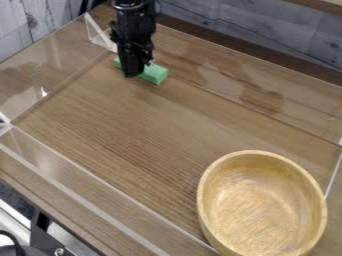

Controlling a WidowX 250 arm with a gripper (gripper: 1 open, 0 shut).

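My dark gripper (131,62) hangs at the top centre of the view, over a small green block (152,74) on the wooden table (160,150). The gripper is at the block's left part, partly covering it; whether its fingers touch or hold it is too small to tell.
A large pale tan bowl (261,205) stands at the lower right. A clear plastic-looking edge or panel runs along the left side. The middle of the table is clear.
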